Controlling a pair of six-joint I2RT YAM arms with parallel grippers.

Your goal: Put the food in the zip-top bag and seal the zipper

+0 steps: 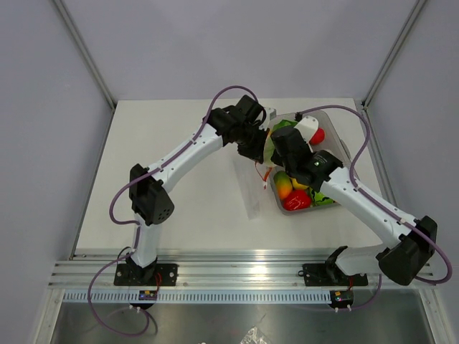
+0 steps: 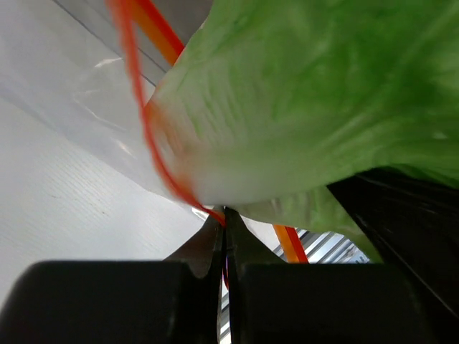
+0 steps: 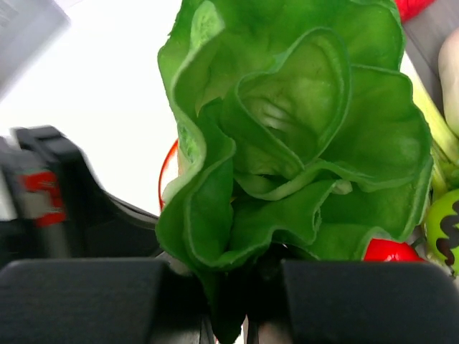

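Note:
A clear zip top bag (image 1: 248, 188) with a red-orange zipper edge hangs below my left gripper (image 1: 259, 158). In the left wrist view, that gripper is shut with the bag's thin red edge (image 2: 153, 147) running between its fingertips. My right gripper is shut on the outer leaves of a leafy green lettuce (image 3: 287, 136). The lettuce (image 2: 287, 107) is right at the bag's mouth in the left wrist view, its pale lower part against the red edge. How far inside it reaches, I cannot tell. Both grippers are close together over the basket's left side.
A grey basket (image 1: 330, 115) at the right holds several foods, among them a red pepper (image 1: 297, 200), a mango-like fruit (image 1: 283, 185) and a red item (image 1: 317, 136). The table (image 1: 193, 208) is bare on the left.

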